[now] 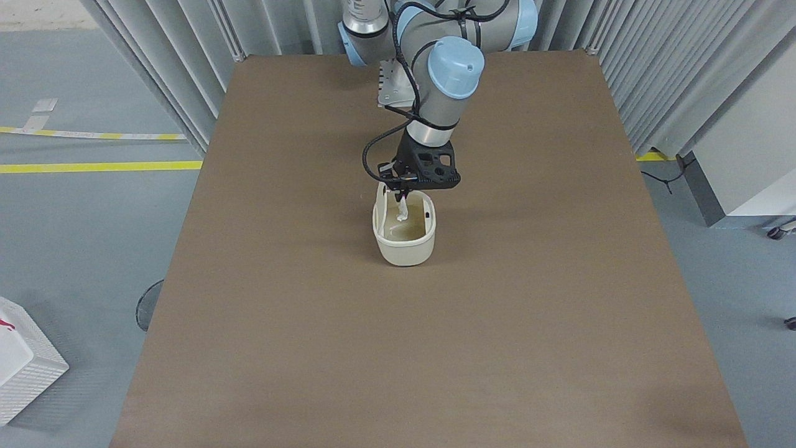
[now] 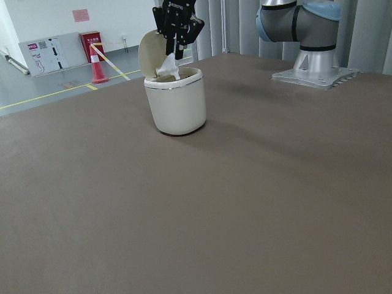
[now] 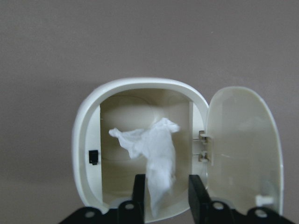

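Note:
A small cream bin (image 1: 403, 250) with its lid (image 3: 243, 144) raised stands mid-table, also seen in the left view (image 2: 176, 107). My black gripper is directly over it. A crumpled white tissue (image 3: 156, 154) is at the bin's opening, partly below the fingertips; in the left view it hangs just under them. In the wrist view the fingers stand apart, and I cannot tell whether either still touches the tissue.
The brown table (image 1: 418, 343) is otherwise clear around the bin. The arm's body and mounting plate stand at the back edge, in front of grey curtains.

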